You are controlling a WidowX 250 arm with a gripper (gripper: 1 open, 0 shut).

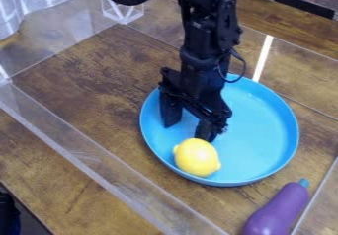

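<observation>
The black gripper (192, 106) hangs down over the left half of a blue plate (264, 145), its fingers low at the plate's surface; whether they are open or shut is hard to make out. A yellow lemon-like object (197, 158) lies on the front of the plate, just below the gripper in the view.
A purple eggplant-like object (275, 210) lies at the lower right, off the plate. Clear plastic walls run along the left side. A small clear item (123, 4) stands at the top left. The wooden surface left of the plate is bare.
</observation>
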